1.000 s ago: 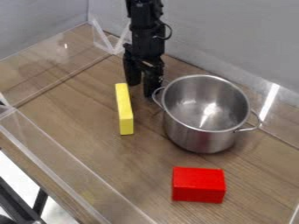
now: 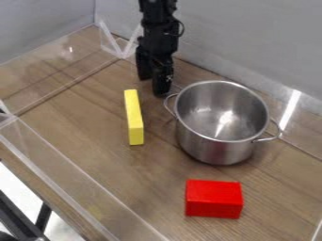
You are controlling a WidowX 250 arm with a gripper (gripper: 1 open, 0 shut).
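Observation:
My black gripper (image 2: 154,66) hangs at the back centre, low over the wood table, behind a yellow bar (image 2: 134,117) and to the left of a large steel pot (image 2: 219,127) with two handles. Its fingers are dark and small against the dark area around them, so their state and anything between them cannot be made out. A red block (image 2: 213,198) lies at the front right.
The wood table (image 2: 75,141) is clear on the left and front centre. Pale walls stand behind, and clear panels edge the table at the left.
My gripper has risen and drawn back slightly toward the rear. The pot, yellow bar and red block have not moved.

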